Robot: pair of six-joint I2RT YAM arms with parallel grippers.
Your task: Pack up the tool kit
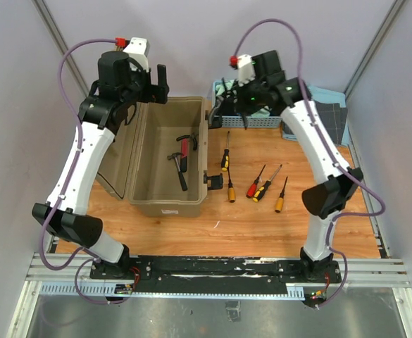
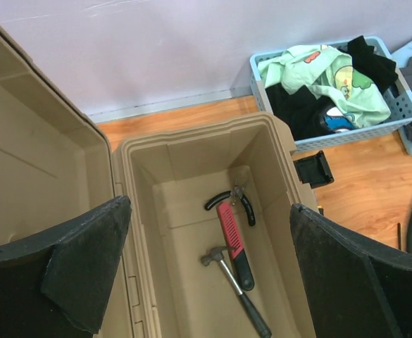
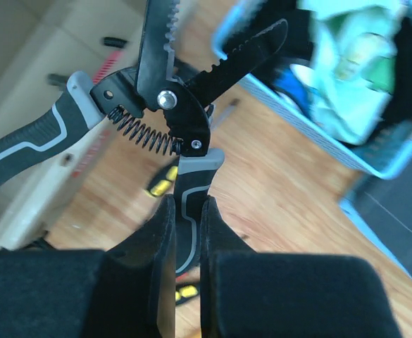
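Observation:
My right gripper is shut on one handle of a black and grey wire stripper (image 3: 181, 98), whose jaws spread apart. In the top view it is raised near the blue basket, right of the box's far corner. The beige tool box (image 1: 167, 210) stands with its lid swung to the left. Inside lie a hammer (image 2: 238, 286), a red and black utility tool (image 2: 232, 236) and black-handled pliers (image 2: 247, 209). My left gripper hangs open above the box with nothing between its fingers. Several screwdrivers, one of them red (image 1: 253, 187), lie on the table right of the box.
A blue basket (image 1: 265, 122) of clothes stands at the back, partly hidden by the right arm. Dark folded cloth in a blue tray (image 1: 332, 120) sits to its right. Two black latches (image 1: 213, 182) stick out from the box's right wall. The front table is clear.

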